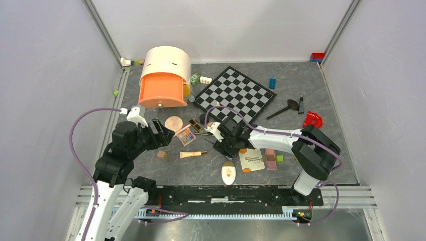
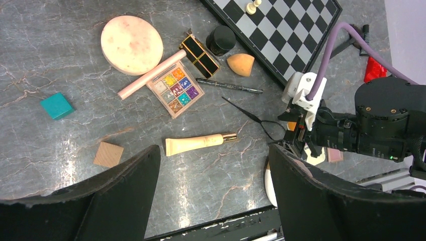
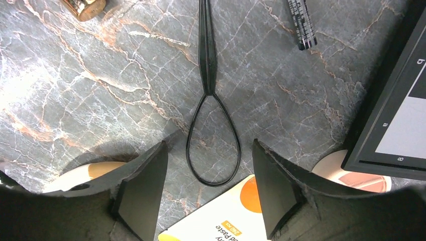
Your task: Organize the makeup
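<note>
In the right wrist view a thin black tool with a wire loop [image 3: 208, 60] lies flat on the table. My right gripper hovers around that loop, its fingers apart on either side and not touching it. The open left gripper [image 1: 163, 133] hangs at the left with nothing between its fingers. Below it in the left wrist view are a glitter palette [image 2: 176, 89], a beige tube [image 2: 200, 143], a black pencil [image 2: 229, 86], a gold-edged compact [image 2: 200, 54] and a round pink puff [image 2: 131, 45]. A white drawer unit [image 1: 168, 60] stands with its orange drawer [image 1: 162, 91] pulled out.
A chessboard [image 1: 235, 93] fills the table's middle back. A white oval bottle [image 1: 228, 173], a cream packet [image 1: 251, 160] and a pinkish palette [image 1: 271, 158] lie near the front. Black brush [image 1: 286, 108] and red toy [image 1: 313, 119] are at right.
</note>
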